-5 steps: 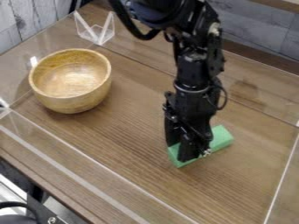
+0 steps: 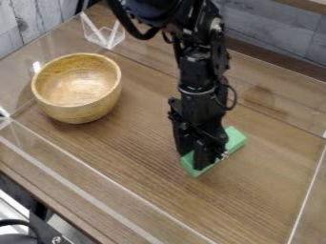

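The black robot arm reaches down from the top centre, its gripper point(image 2: 199, 152) low over a green flat object point(image 2: 230, 139) on the wooden table point(image 2: 114, 172). The fingers overlap the green object's left part and partly hide it; whether they grip it cannot be told.
A large tan bowl point(image 2: 76, 93) stands at the left. A white wire-like object point(image 2: 99, 27) is at the back left. The table's front and right are clear.
The gripper and the green object have shifted slightly left and toward the back since about a second ago.
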